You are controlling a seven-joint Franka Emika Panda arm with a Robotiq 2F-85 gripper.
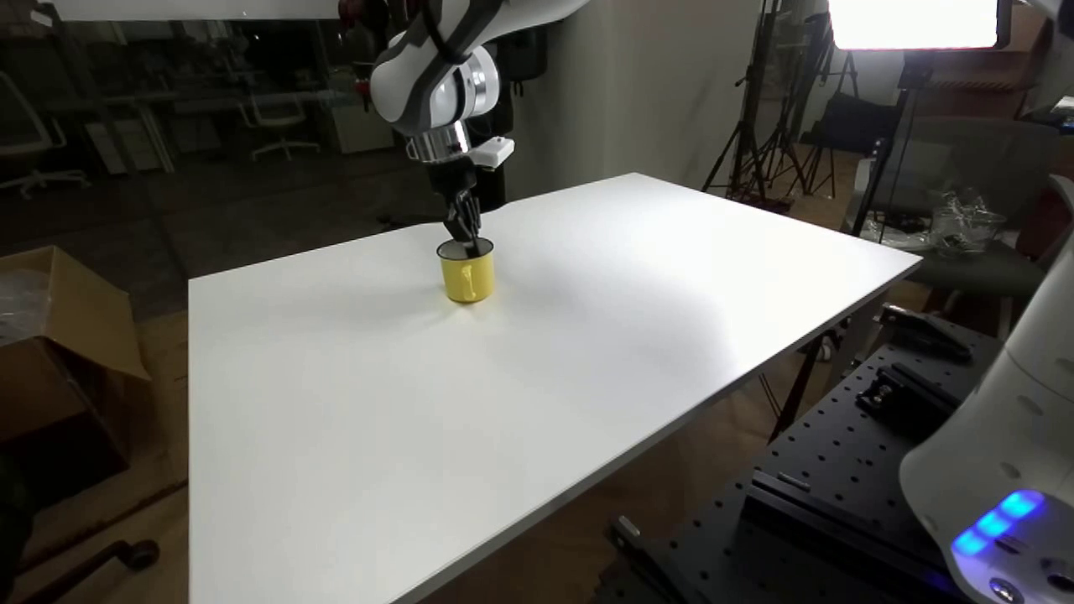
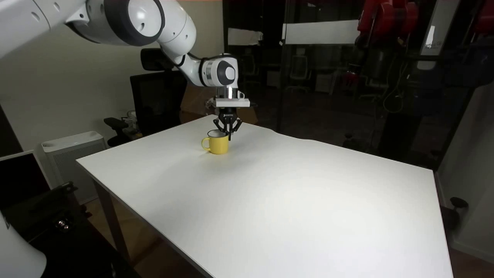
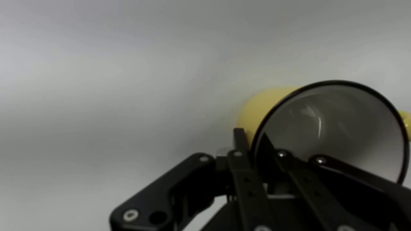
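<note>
Toward the back of the white table [image 1: 443, 403] is a yellow mug [image 1: 469, 282] with a dark rim and a pale inside, its opening facing up. My gripper is shut on the mug's wall: in the wrist view one finger [image 3: 239, 140] lies outside the rim and the other reaches inside. Seen from exterior view 2, the gripper [image 2: 229, 134] comes down on the mug's right side, while the handle [image 2: 204, 144] points left, away from the fingers. The mug's base is at or very near the tabletop; any small gap is hard to tell.
Apart from the mug, the tabletop [image 2: 315, 204] is bare, with wide free room all around. A cardboard box [image 1: 91, 312] sits off the table's left side in exterior view 1. Past the right edge lies a black perforated mounting board [image 1: 805, 483].
</note>
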